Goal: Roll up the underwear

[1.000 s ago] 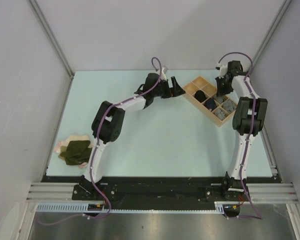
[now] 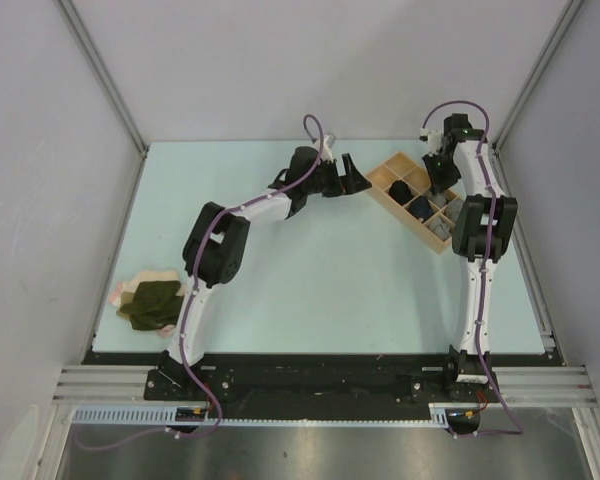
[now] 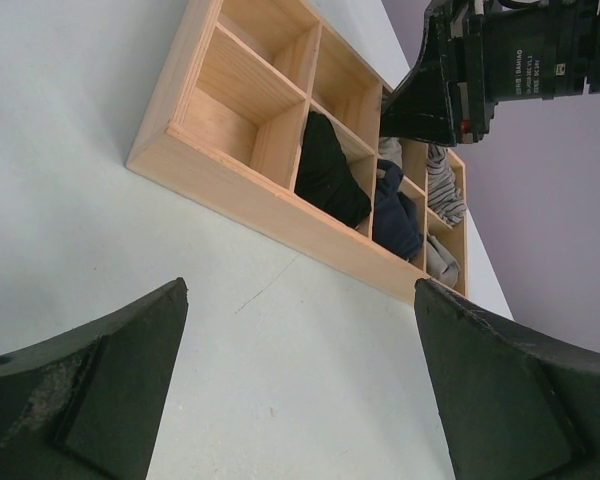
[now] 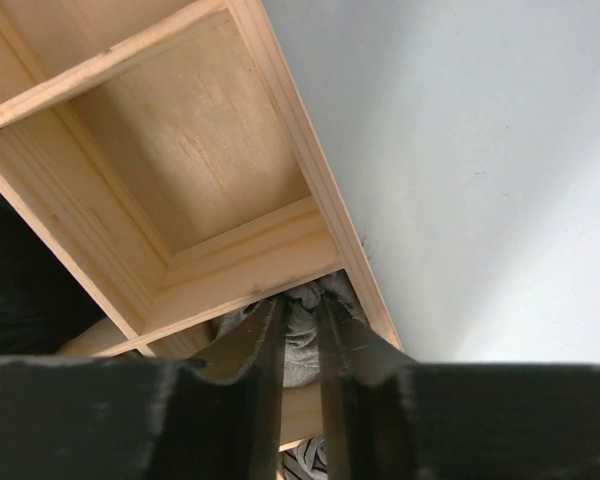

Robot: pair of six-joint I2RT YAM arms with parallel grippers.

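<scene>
Wooden divider box [image 2: 380, 200] at the back right holds folded underwear: black [image 3: 330, 175], navy [image 3: 397, 210], grey and striped pieces. My right gripper is at a compartment with grey underwear [image 4: 302, 365] behind its fingertips; whether it grips the fabric is unclear. My left gripper [image 2: 348, 175] stands open just left of the box, with nothing between its fingers. A loose pile of dark green and light pink cloth [image 2: 150, 300] lies at the table's lower left.
Some compartments are empty. The middle and front of the table [image 2: 310, 290] are otherwise clear. Walls border the back and both sides.
My right arm has moved a little to the left over the box. The left arm and the cloth pile are unchanged.
</scene>
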